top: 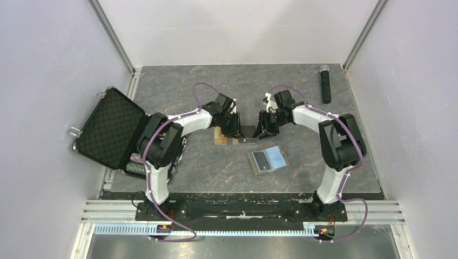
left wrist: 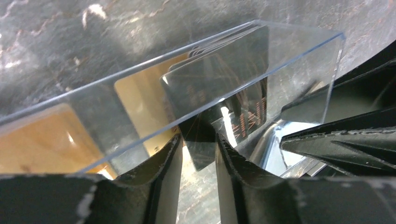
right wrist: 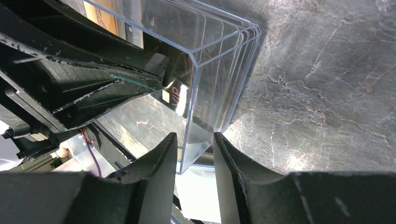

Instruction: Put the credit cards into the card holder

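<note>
The clear card holder (left wrist: pixel 299 46) lies on the grey table between my grippers, holding dark cards (left wrist: pixel 215 70) stacked at one end, a gold card (left wrist: pixel 140 98) beside them and an orange-gold one (left wrist: pixel 51 135) further along. My left gripper is low over the holder's edge by the dark cards; whether anything is between its narrowly parted fingertips is unclear. My right gripper is at the holder's corner, its fingertips apart on either side of or just beside the clear wall; contact cannot be told.
An open black case (top: pixel 108 127) stands at the left. A card wallet (top: pixel 268 159) lies in front of the holder, and a black cylinder (top: pixel 325 85) at the back right. The back of the table is clear except for the black cylinder at the right.
</note>
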